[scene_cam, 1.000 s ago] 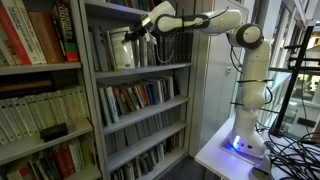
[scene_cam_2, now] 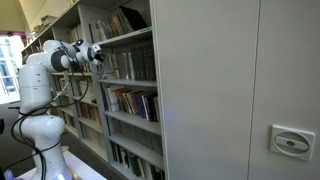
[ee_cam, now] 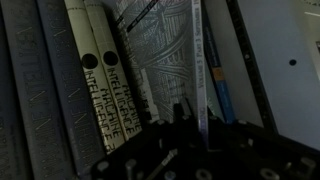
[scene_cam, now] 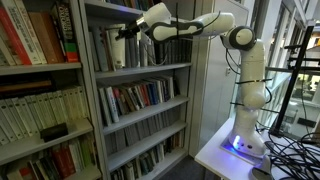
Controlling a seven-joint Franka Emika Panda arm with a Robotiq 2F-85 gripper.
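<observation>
In the wrist view, my gripper is shut on a thin book [ee_cam: 200, 70] with a pale, narrow spine. A grey patterned cover [ee_cam: 165, 55] shows just left of that spine. Seen from outside, the gripper [scene_cam: 127, 34] is up at the upper shelf of the grey bookcase, the pale book [scene_cam: 118, 52] below it among the shelf's opening. From the other side the gripper [scene_cam_2: 97, 55] is small, and its fingers cannot be made out.
Dark volumes [ee_cam: 35, 90] and cream-spined books [ee_cam: 105, 75] stand left of the held book. On its right are a blue-spined book [ee_cam: 217, 75] and a pale panel [ee_cam: 285, 60]. Lower shelves hold more books [scene_cam: 140, 97]. A white table [scene_cam: 225, 160] carries the arm's base.
The gripper and the pale book have shifted slightly left, toward the shelf. Less of the book's pale face shows now than a second ago.
</observation>
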